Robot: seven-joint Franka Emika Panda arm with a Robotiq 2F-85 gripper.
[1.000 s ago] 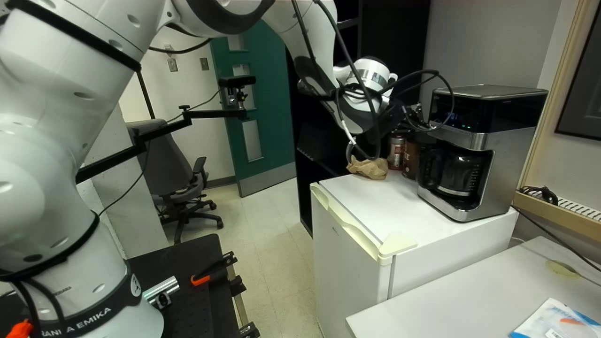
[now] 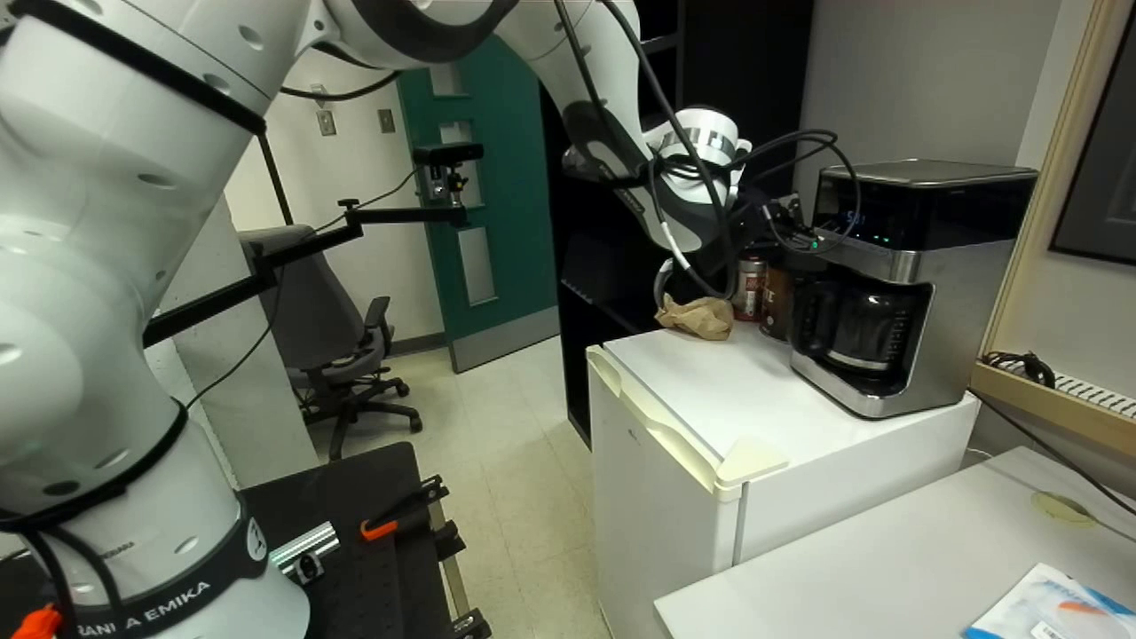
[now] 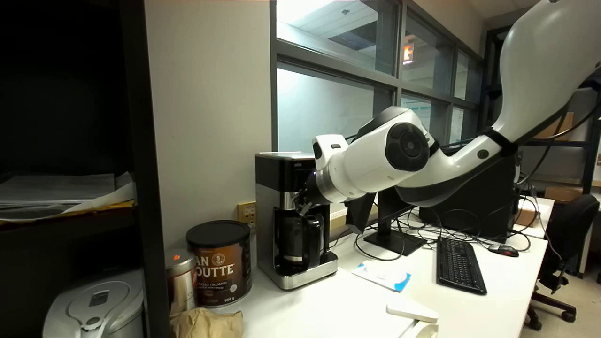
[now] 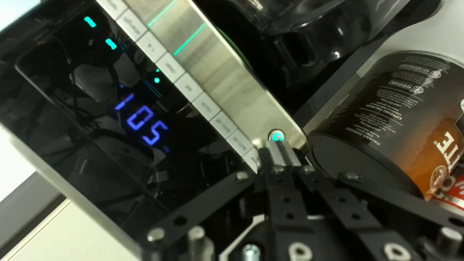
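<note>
A black and steel coffee maker [image 2: 966,282] stands on a white fridge top, its glass carafe [image 2: 868,328] inside the base. In the wrist view its panel [image 4: 87,117] shows blue digits, 5:01 upside down, beside a row of labelled buttons [image 4: 187,87]. At the end of that row a round power button [image 4: 276,135] glows green. My gripper is shut with nothing showing between its fingers. The fingertips cover the lower edge of the power button in the wrist view; whether they touch it I cannot tell.
A brown coffee can [image 3: 219,265] stands beside the machine, with a smaller canister [image 3: 181,281] and a crumpled paper bag [image 3: 207,323] close by. Bare space shows on the white fridge top [image 2: 735,389] in front. A cable loops around my wrist.
The gripper and wrist have shifted very slightly, and the cable loop hanging from the wrist has moved a little to the right. The coffee maker stands almost exactly where it was.
</note>
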